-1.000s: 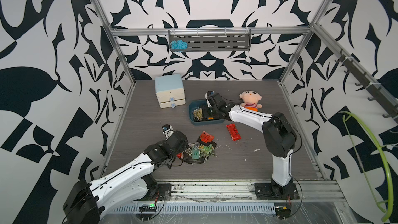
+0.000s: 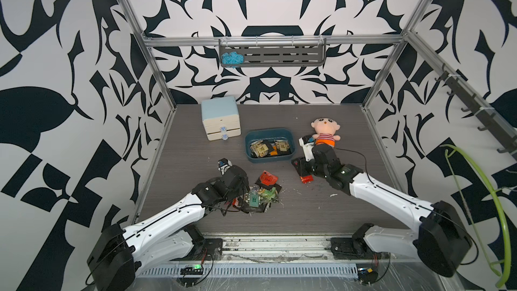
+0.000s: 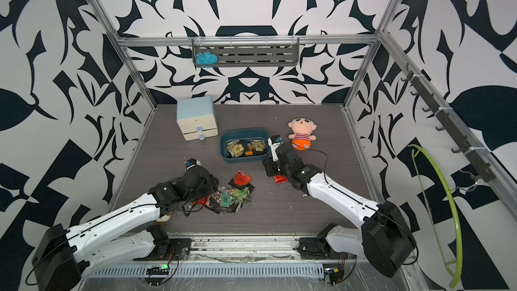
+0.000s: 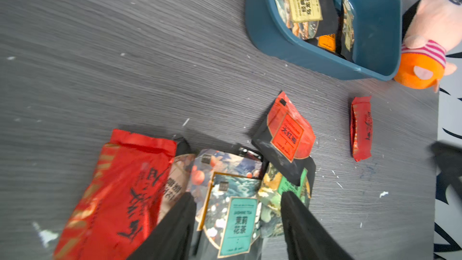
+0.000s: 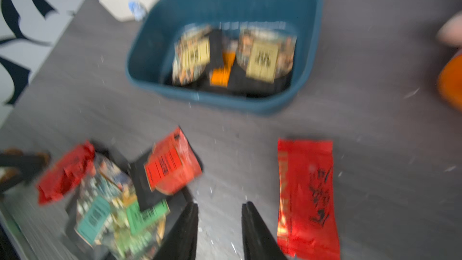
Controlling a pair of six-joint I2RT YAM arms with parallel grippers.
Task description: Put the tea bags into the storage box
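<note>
Several tea bags lie inside the blue storage box [image 5: 202, 97]. In front of it on the table is a loose pile with a green-labelled bag [image 4: 238, 226], a black-and-red bag [image 4: 288, 134] and a large red bag [image 4: 122, 195]. A separate red tea bag [image 5: 308, 197] lies flat to the right of the pile. My left gripper hangs above the pile with its fingers apart and nothing gripped. Over the table, just left of the separate red bag in the right wrist view, my right gripper has parted fingers and an empty gap.
A small drawer cabinet [image 2: 220, 118] stands behind and left of the box. The plush doll [image 2: 325, 129] sits behind my right arm. Bare table lies to the left of the box and at the far right.
My right arm has moved out of the storage box to near the separate red bag. The left gripper has shifted slightly right over the pile.
</note>
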